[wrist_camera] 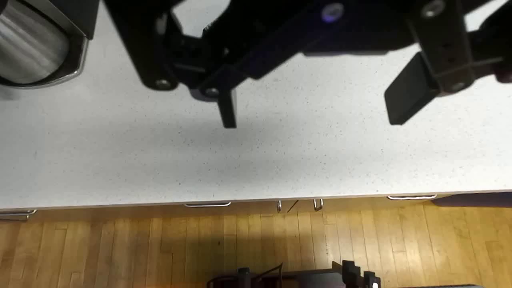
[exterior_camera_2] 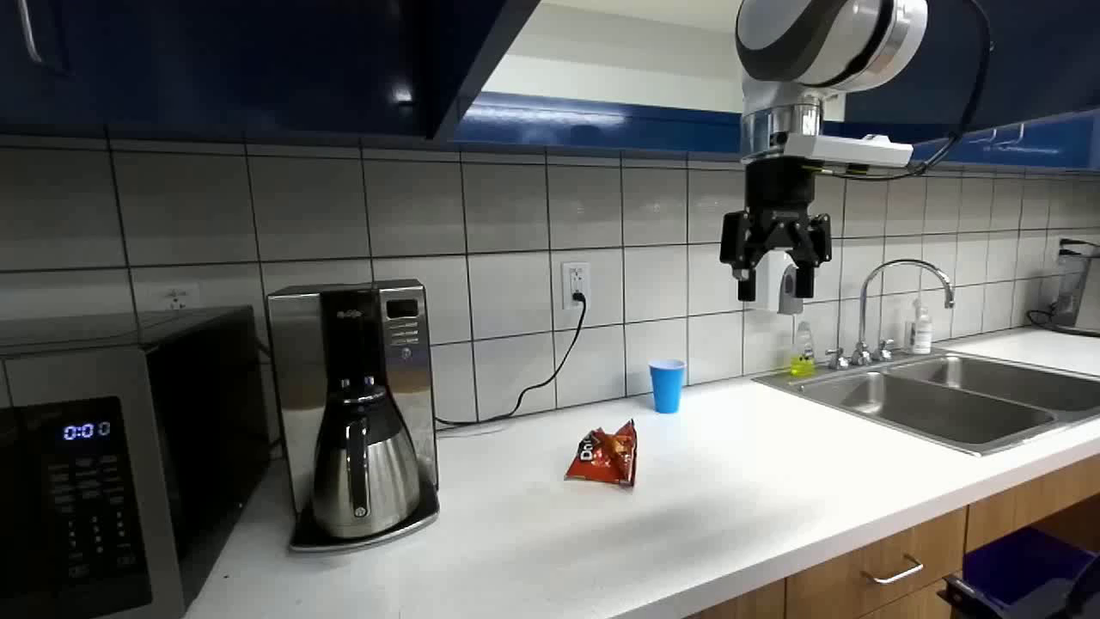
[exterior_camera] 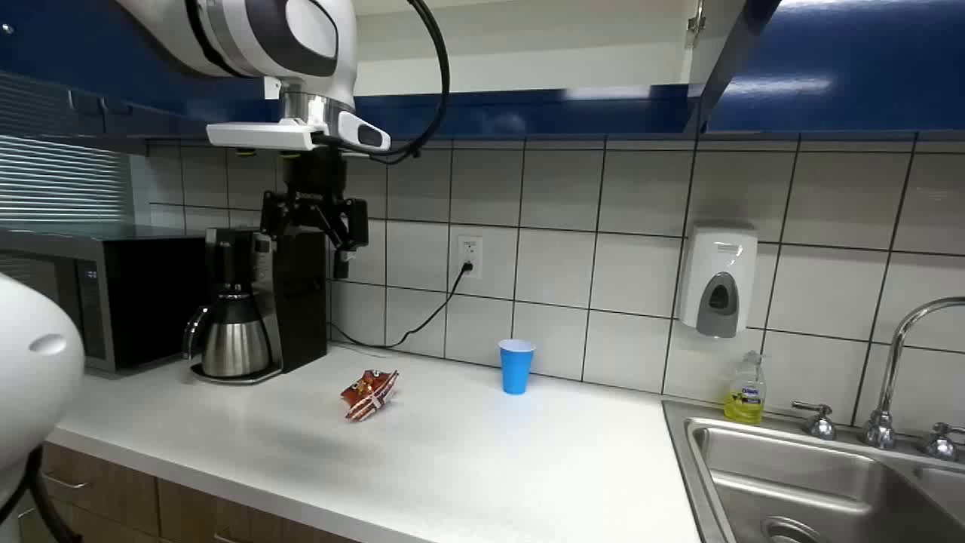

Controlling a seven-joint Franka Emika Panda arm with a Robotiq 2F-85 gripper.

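Note:
My gripper (exterior_camera_2: 775,294) hangs high over the counter, pointing down, its two fingers wide apart with nothing between them. In the wrist view the finger pads (wrist_camera: 411,91) frame only bare countertop. A crumpled red chip bag (exterior_camera: 370,394) lies on the white counter (exterior_camera: 470,461), well below the gripper. Behind it, near the tiled wall, a blue cup (exterior_camera: 516,367) stands upright, apart from the bag. In the second exterior view the bag (exterior_camera_2: 606,455) is left of and nearer than the cup (exterior_camera_2: 667,387).
A coffee maker (exterior_camera_2: 356,413) with a steel carafe and a microwave (exterior_camera_2: 93,464) occupy the left end. To the right are the sink (exterior_camera: 805,480), a soap bottle (exterior_camera: 745,389) and a wall dispenser (exterior_camera: 720,280). Blue cabinets hang above. The counter's front edge is clear.

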